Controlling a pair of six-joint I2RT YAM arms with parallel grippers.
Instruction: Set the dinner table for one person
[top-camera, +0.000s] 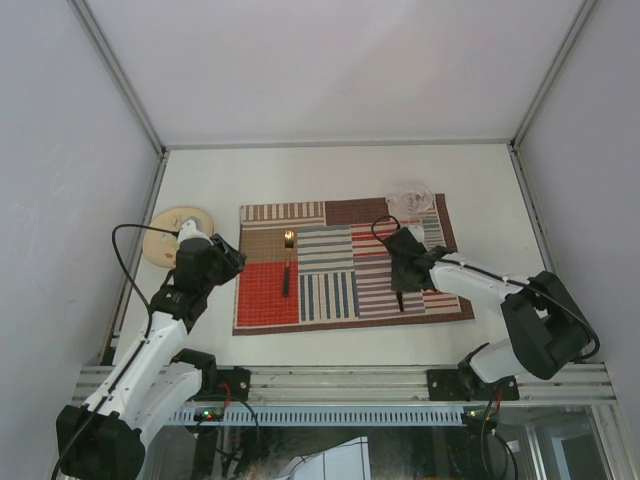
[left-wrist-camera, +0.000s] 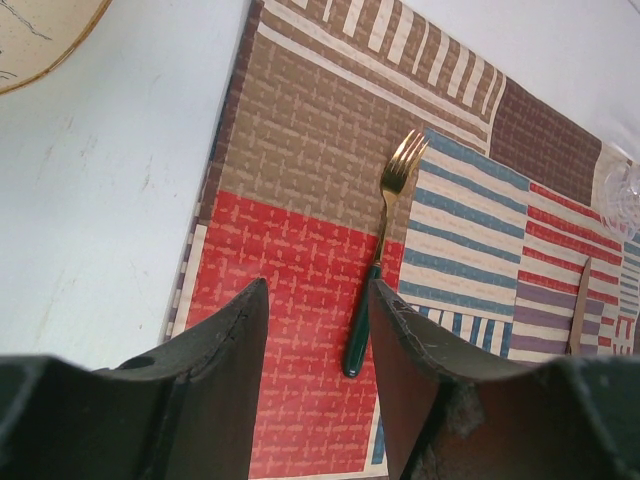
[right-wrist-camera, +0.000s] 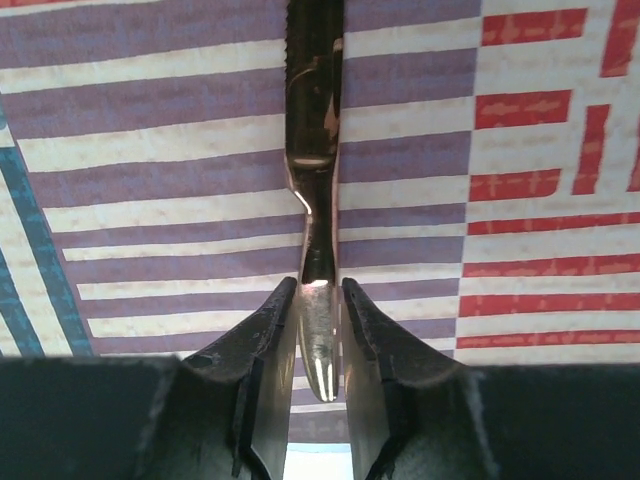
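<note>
A patchwork placemat (top-camera: 270, 310) covers the table's middle. On its left half lies a fork (left-wrist-camera: 362, 320) with dark handle and gold tines, upright in the top view. A metal knife (right-wrist-camera: 313, 90) lies on the striped right half; my right gripper is directly over its handle, fingertips close on either side, and whether it grips cannot be told. My left gripper stands open at the mat's left, above it, nothing between its fingers. A cream plate (top-camera: 160, 245) sits left of the mat, partly behind the left arm.
A clear glass (top-camera: 410, 195) stands at the mat's back right corner. The white table (top-camera: 330, 170) is free behind the mat and along its front. Side walls and frame rails bound the workspace.
</note>
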